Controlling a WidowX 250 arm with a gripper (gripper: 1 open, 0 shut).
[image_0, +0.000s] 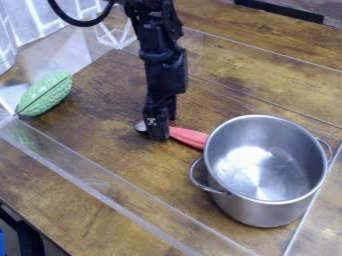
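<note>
My black gripper (156, 127) reaches down to the wooden table, over a spoon with a red handle (189, 137) that lies just left of a steel pot (262, 172). The gripper sits at the metal end of the spoon, whose bowl is mostly hidden behind it. Whether the fingers are shut on the spoon is unclear.
A green, leaf-patterned oblong object (44, 93) lies at the left. Clear plastic edging runs along the left and front of the wooden table (107, 150). The back right of the table is free.
</note>
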